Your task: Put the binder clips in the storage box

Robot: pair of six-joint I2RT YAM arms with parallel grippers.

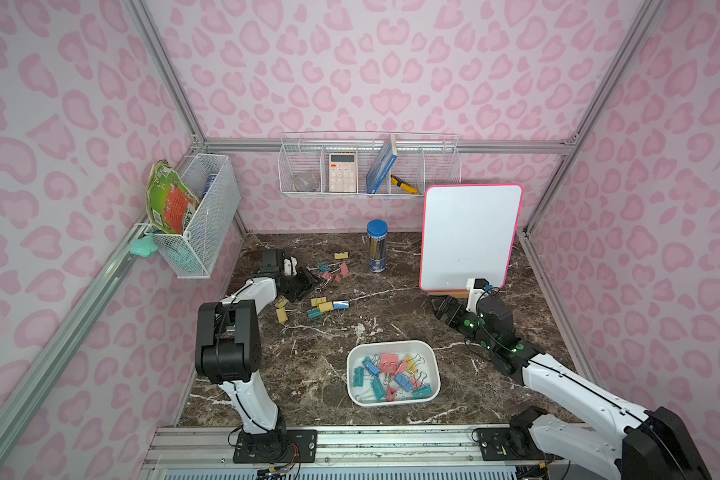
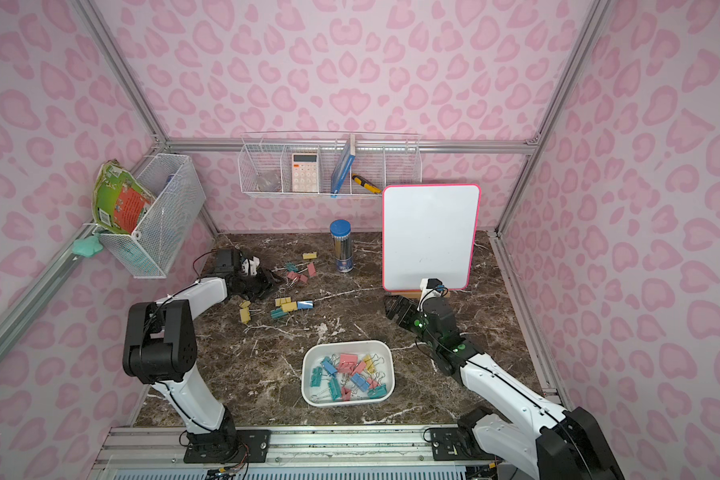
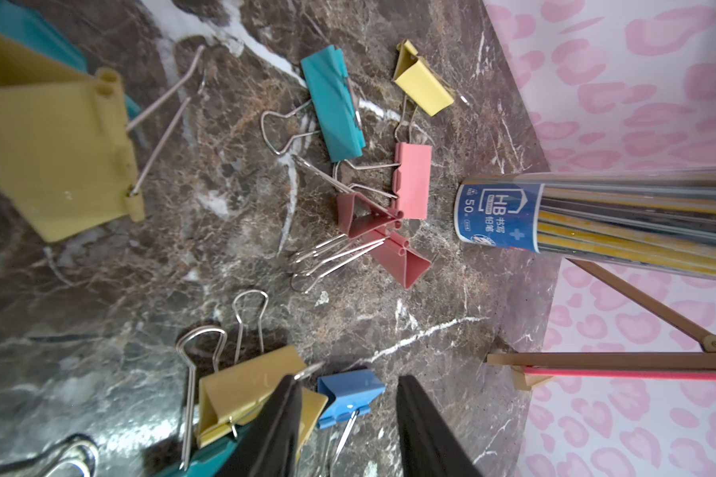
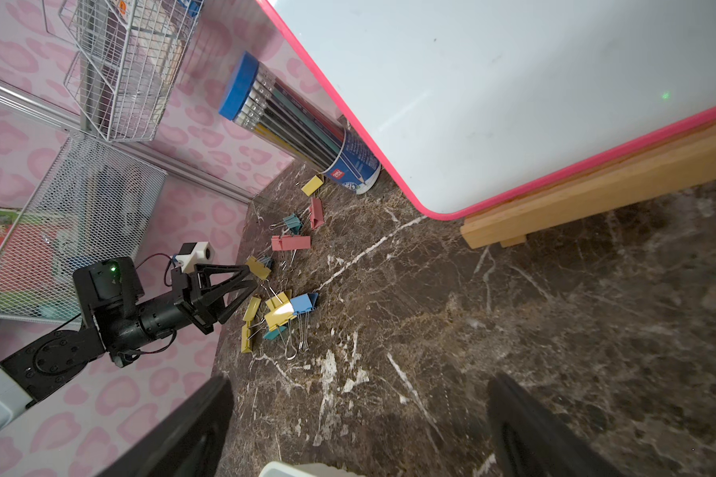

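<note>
Scattered binder clips lie on the marble table's left half: a large yellow one (image 3: pixel 55 159), teal (image 3: pixel 332 103), small yellow (image 3: pixel 421 79), several pink (image 3: pixel 411 179) and blue (image 3: pixel 350 389). My left gripper (image 1: pixel 304 285) is low among them; in its wrist view (image 3: pixel 342 421) its fingers are apart, with clips below and no clip clearly held. The white storage box (image 1: pixel 392 345) at the front centre contains several mixed clips. My right gripper (image 1: pixel 444 309) stands open at the whiteboard's foot, empty.
A whiteboard (image 1: pixel 469 236) on a wooden stand fills the back right. A pencil canister (image 1: pixel 377 248) stands behind the clips. Wire baskets hang on the back (image 1: pixel 408 168) and left (image 1: pixel 216 216) walls. The table between clips and box is clear.
</note>
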